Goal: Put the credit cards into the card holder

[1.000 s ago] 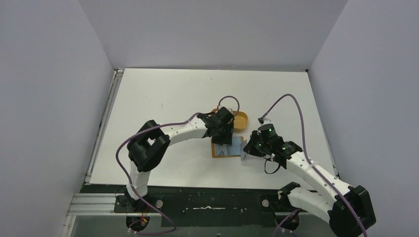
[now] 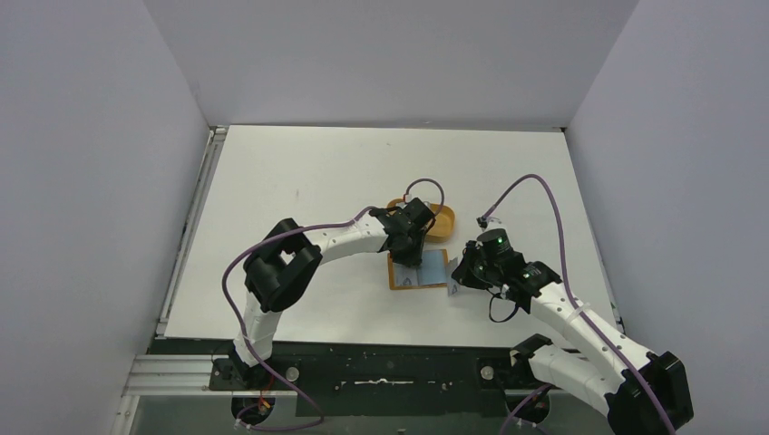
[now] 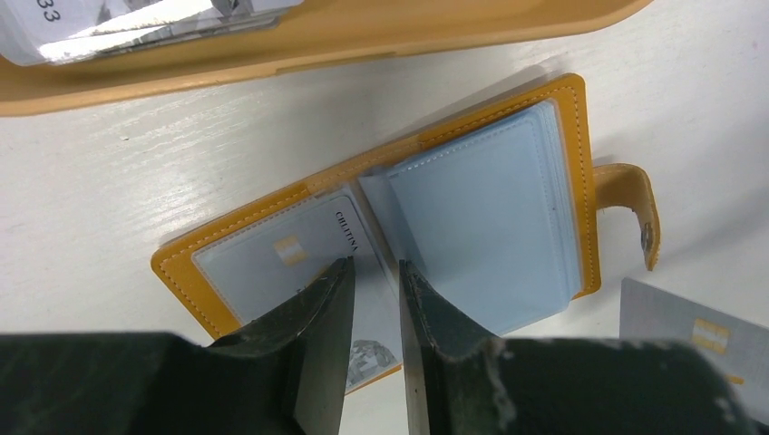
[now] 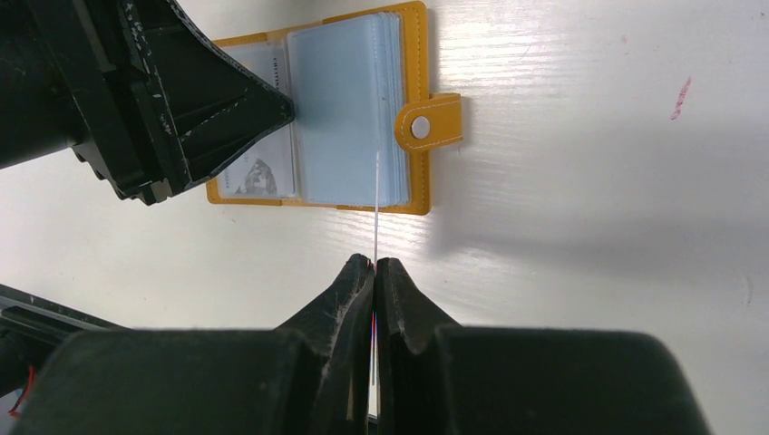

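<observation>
The card holder (image 4: 416, 54), tan with clear sleeves, lies spread on the table. A printed card (image 3: 272, 258) sits in its left half; clear sleeve pages (image 3: 490, 208) are stacked on the right half. My left gripper points down at the holder's middle, its fingers a narrow gap apart. Whether a sleeve is pinched there, I cannot tell. My right gripper is shut on a grey credit card (image 3: 666, 317), which stands edge-on between its fingers, near the holder's right side. From above, the card (image 2: 452, 276) appears beside the holder.
A tan tray (image 3: 363, 68) with cards (image 3: 118, 32) in it stands just behind the holder. The holder's snap strap (image 4: 440, 120) sticks out on the right. Both arms are close together over the holder; the table's outer parts are clear.
Compared with a second ago, both arms have shifted slightly to the right, the right gripper carrying its card along. The holder has stayed in place.
</observation>
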